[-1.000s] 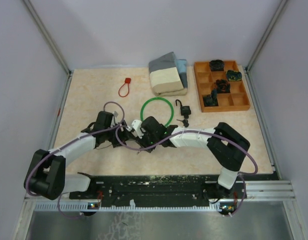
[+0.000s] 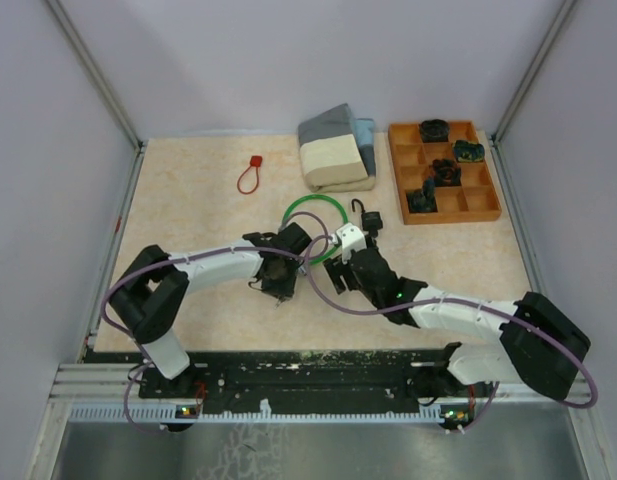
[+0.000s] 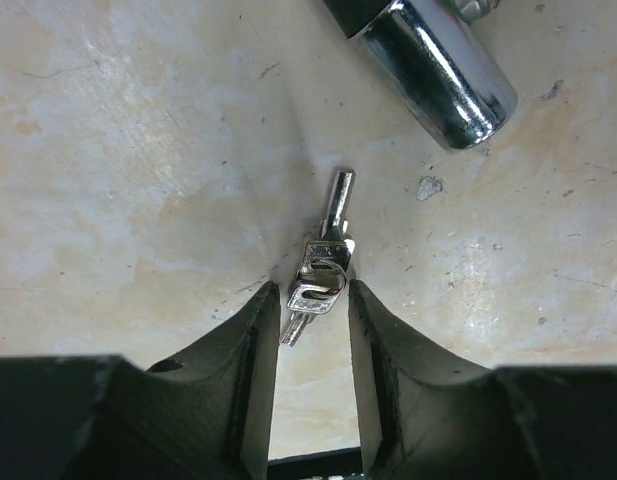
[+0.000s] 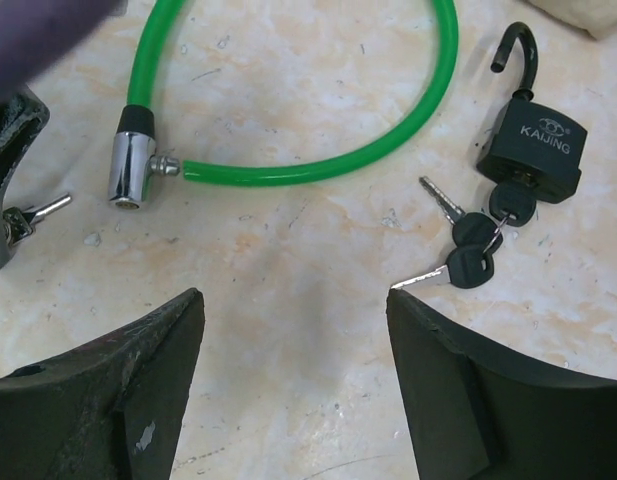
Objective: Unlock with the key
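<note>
Two small silver keys [image 3: 321, 270] on a ring lie on the table between my left gripper's [image 3: 313, 300] fingertips, which are part apart, one each side of them. The green cable lock [image 4: 288, 172] lies behind them, its chrome lock cylinder [image 3: 438, 80] nearby. A black open padlock [image 4: 528, 150] lies to the right with several keys [image 4: 468, 263] on a ring beside it. My right gripper is open above bare table, in front of those keys and the cable lock.
An orange compartment tray [image 2: 465, 210] holds dark items at back right. Folded fabric [image 2: 333, 160] and a red looped object [image 2: 256, 163] lie at the back. The front of the table is mostly clear.
My left gripper has moved right onto the small keys. My right gripper has moved right, away from that spot toward the padlock's side.
</note>
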